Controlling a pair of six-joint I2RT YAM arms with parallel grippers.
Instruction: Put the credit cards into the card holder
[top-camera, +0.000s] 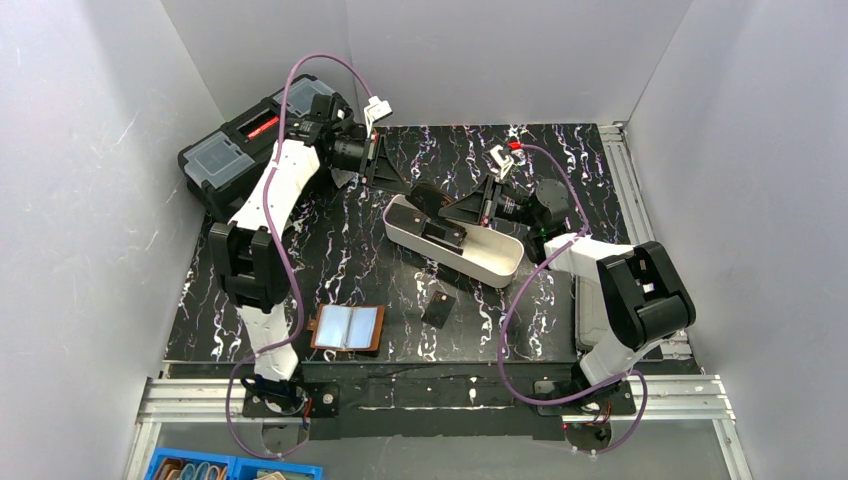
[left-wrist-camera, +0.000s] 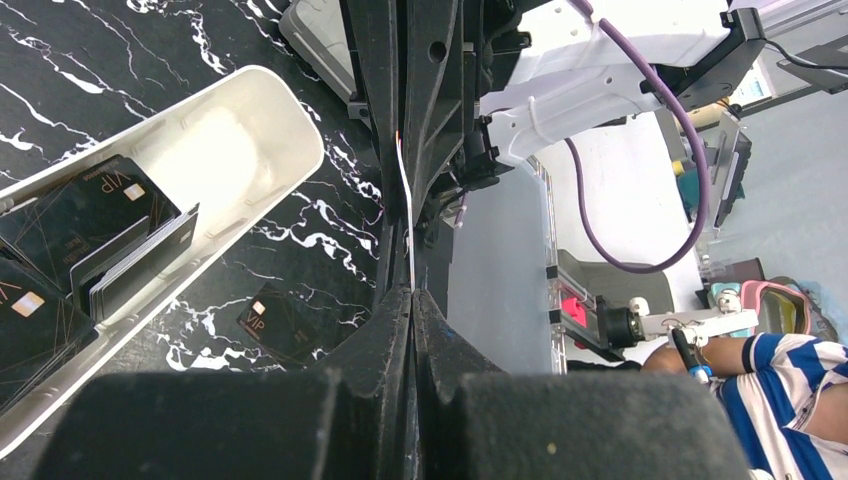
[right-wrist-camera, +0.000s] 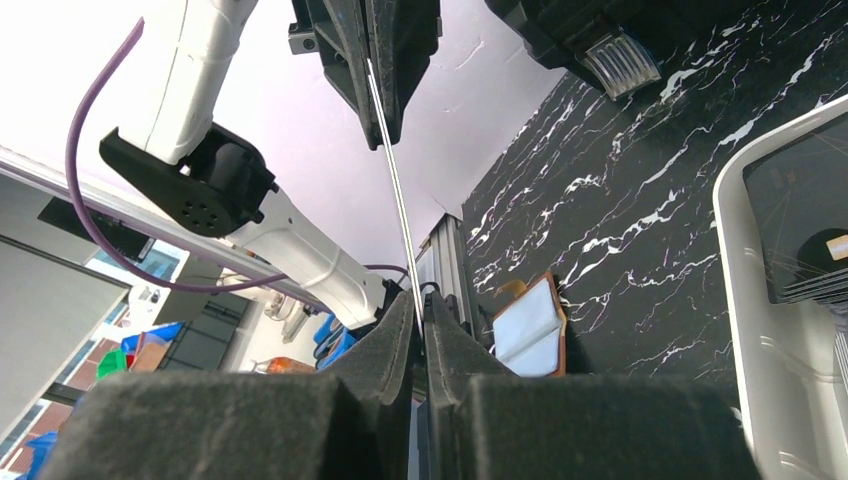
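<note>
A black card (top-camera: 428, 199) is raised over the long white holder (top-camera: 490, 265), seen edge-on as a thin line in both wrist views. My right gripper (top-camera: 446, 212) is shut on it. My left gripper (top-camera: 400, 187) is shut, its tips at the card's other end; whether they pinch it is unclear. Several black cards (left-wrist-camera: 105, 210) sit in the holder, some upright, some leaning. Another card (top-camera: 438, 308) lies on the table in front of the holder. An open brown card wallet (top-camera: 347, 327) with clear sleeves lies at front left.
A black toolbox (top-camera: 215, 165) fills the back left beside the left arm. The marble table (top-camera: 460, 335) has free room around the loose card and behind the white holder. Grey walls enclose the sides and back.
</note>
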